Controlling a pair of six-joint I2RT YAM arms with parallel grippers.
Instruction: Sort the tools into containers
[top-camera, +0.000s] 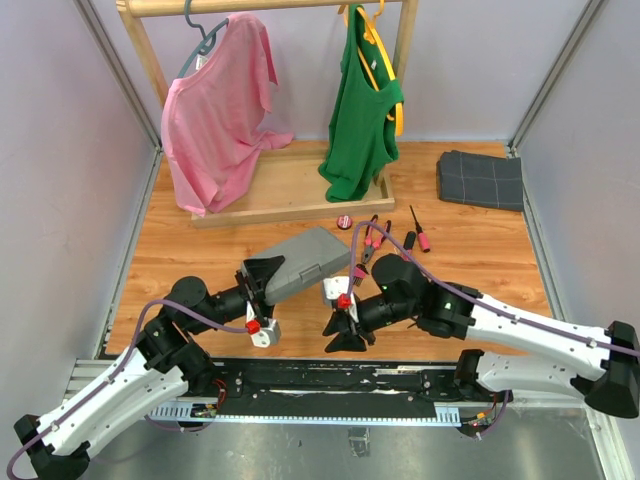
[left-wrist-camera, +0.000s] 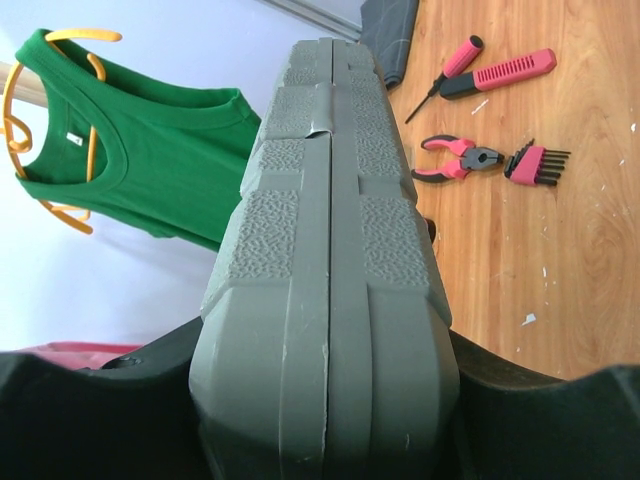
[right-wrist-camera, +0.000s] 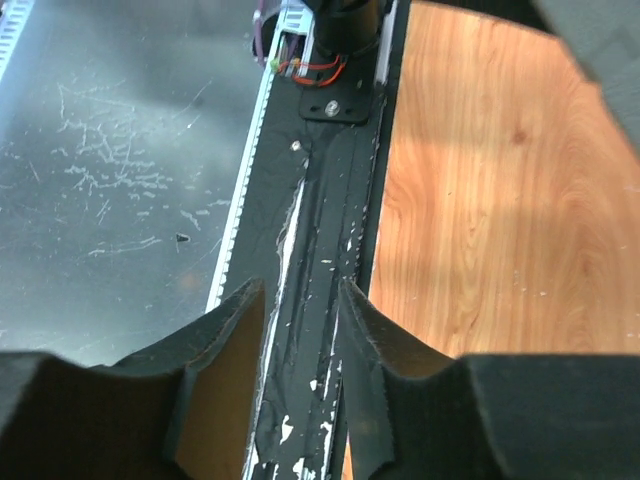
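A closed grey plastic case is gripped by its near left end in my left gripper. In the left wrist view the case fills the middle, its seam running away between the fingers. My right gripper is to the right of the case and apart from it, over the front of the table. Its fingers are part open with nothing between them in the right wrist view. On the wood lie red-handled pliers, a hex key set, a folding cutter and a screwdriver.
A small round red tin lies near the rack's wooden base. Pink and green shirts hang above it. A folded dark cloth occupies the back right. Clear wood lies at left and far right.
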